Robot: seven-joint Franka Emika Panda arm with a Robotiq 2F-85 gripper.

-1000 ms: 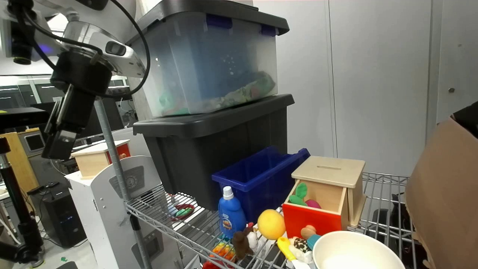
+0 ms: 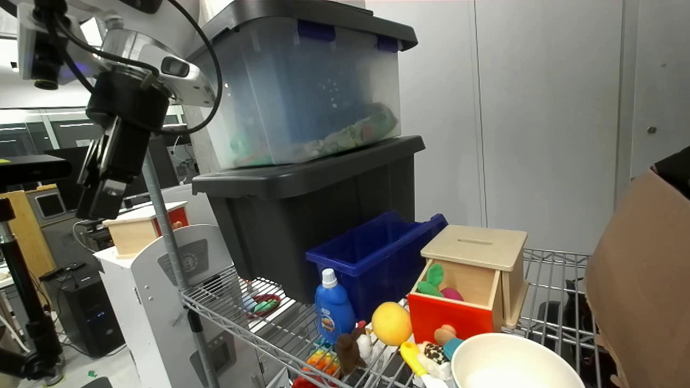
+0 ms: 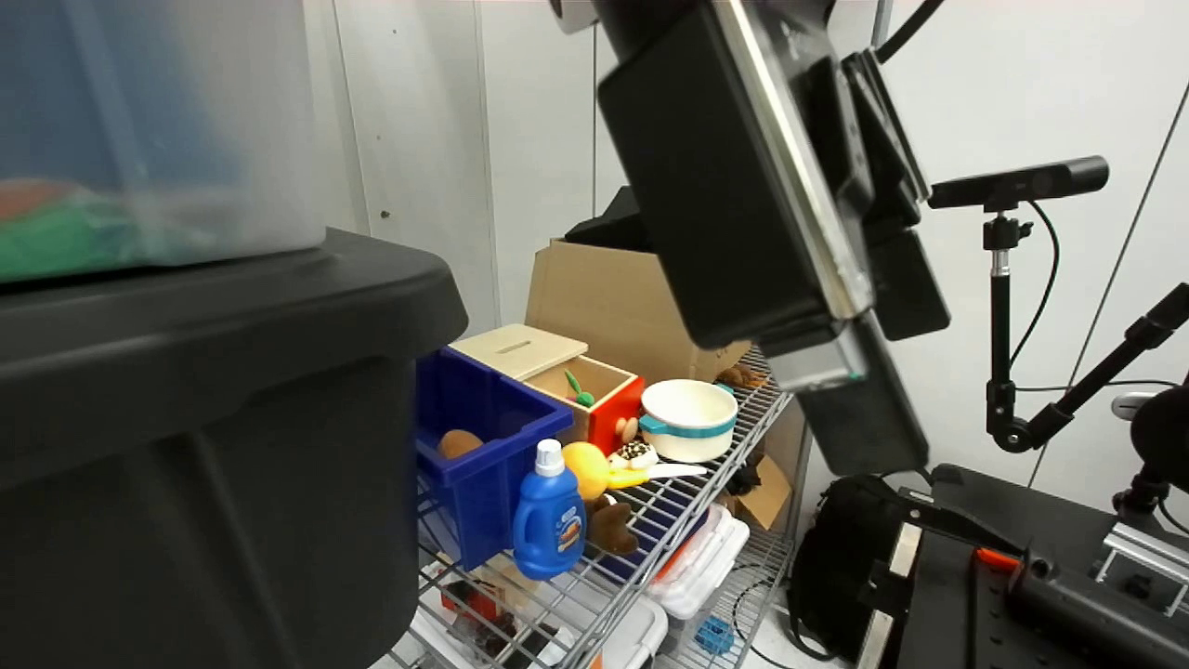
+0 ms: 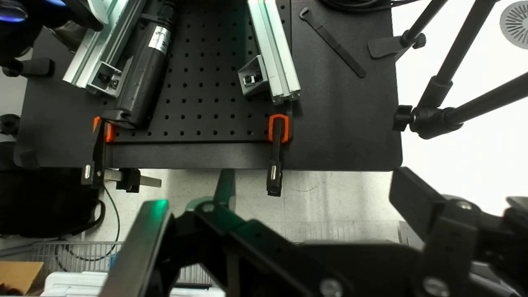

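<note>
In exterior view 1 my gripper [image 2: 102,194] hangs in the air at the left, clear of the shelf. It stands open in the wrist view, its fingers wide apart with only floor and table edge behind the gap. A wooden box with a red-fronted drawer [image 2: 454,318] sits on the wire shelf. The drawer is pulled out, and a green and purplish toy [image 2: 435,278] shows inside. Nearby are a blue bottle [image 2: 334,310], an orange-yellow ball [image 2: 391,323], a yellow-handled knife [image 3: 652,474] and a white bowl [image 2: 514,365]. The blue bin [image 3: 490,429] holds a brown item [image 3: 458,444].
Stacked storage bins [image 2: 310,220] rise tall behind the blue bin. A cardboard box [image 2: 647,278] borders the shelf's right end. Below the gripper, the wrist view shows a black table [image 4: 341,128] with rails and clamps, and bare floor [image 4: 341,198].
In exterior view 1 the arm and gripper have shifted slightly right and up. The shelf objects look unchanged.
</note>
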